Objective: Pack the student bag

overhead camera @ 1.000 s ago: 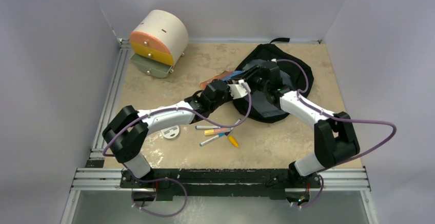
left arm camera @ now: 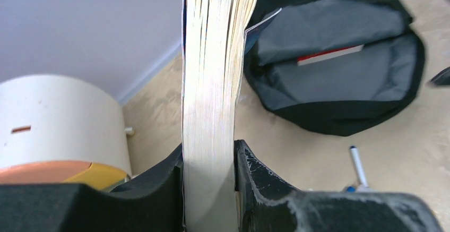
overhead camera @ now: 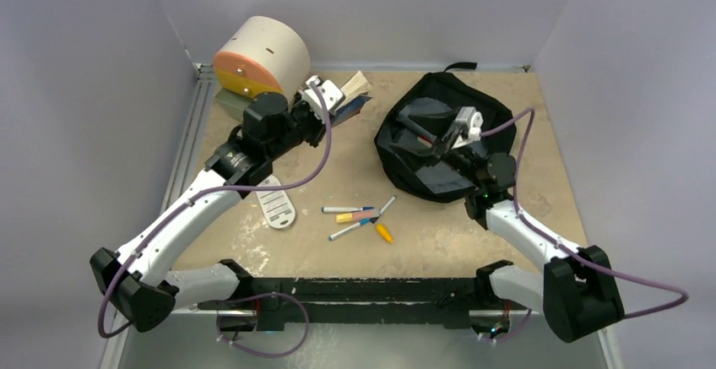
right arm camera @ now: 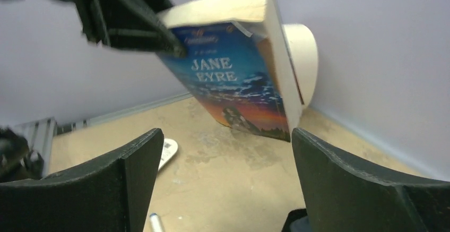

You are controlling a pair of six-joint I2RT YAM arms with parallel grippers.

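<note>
A Jane Eyre paperback (right arm camera: 223, 80) is held up in my left gripper, shut on it at the upper left of the table, beside the drawer box. The black bag (overhead camera: 405, 175) lies open at the right, with a red-and-white item (left arm camera: 329, 54) inside. My right gripper hangs over the bag, open with nothing between its fingers, facing the book. Markers (overhead camera: 346, 210), a highlighter (overhead camera: 353, 217) and an orange object (overhead camera: 384, 232) lie at the front middle, near a white object (overhead camera: 279, 208) partly under my left arm.
The rounded drawer box (overhead camera: 279, 52) stands at the back left, close to the book. Bare table (overhead camera: 540, 183) shows at the right and between bag and left arm. Walls enclose the back and sides.
My left gripper has carried the book up and left, away from the bag. My right gripper moved up from beside the book and is now over the bag.
</note>
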